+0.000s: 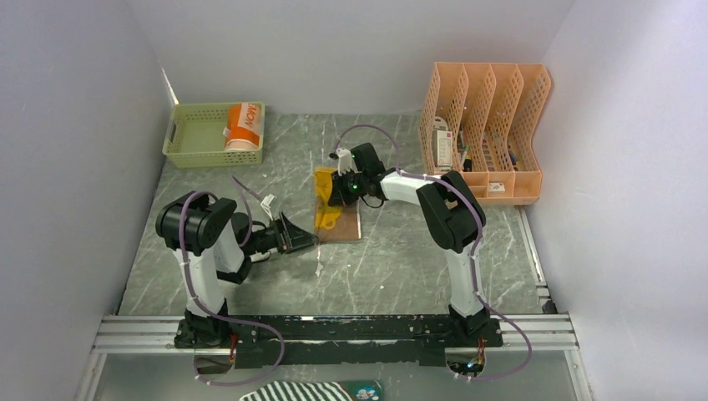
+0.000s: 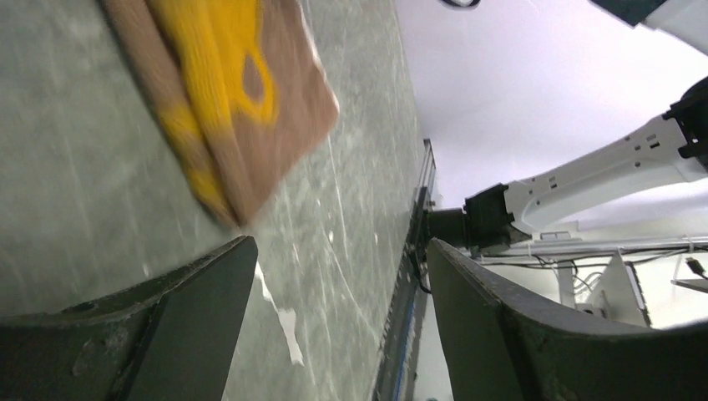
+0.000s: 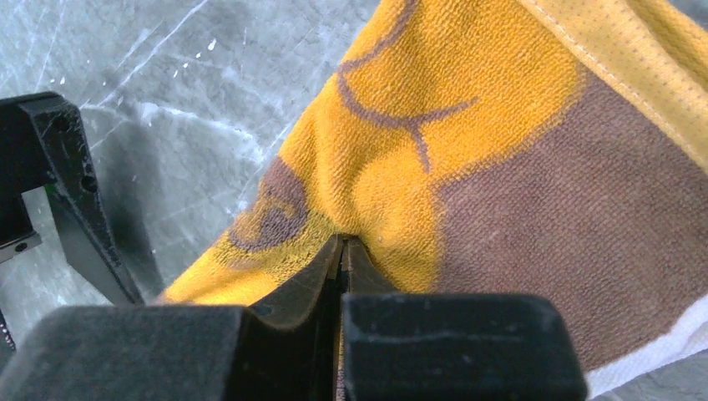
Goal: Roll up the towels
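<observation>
A yellow and brown towel (image 1: 338,225) lies at the table's middle, its left edge folded in the left wrist view (image 2: 284,117). My right gripper (image 1: 334,199) is on its upper part; in the right wrist view the fingertips (image 3: 367,267) are shut, pressed into the bunched yellow cloth (image 3: 518,109). My left gripper (image 1: 302,241) is just left of the towel's lower corner, its fingers apart with nothing between them.
A green basket (image 1: 188,154) with a rolled orange and white towel (image 1: 243,125) stands at back left. A tan organizer (image 1: 522,150) stands at back right. The front of the grey table (image 1: 384,276) is clear.
</observation>
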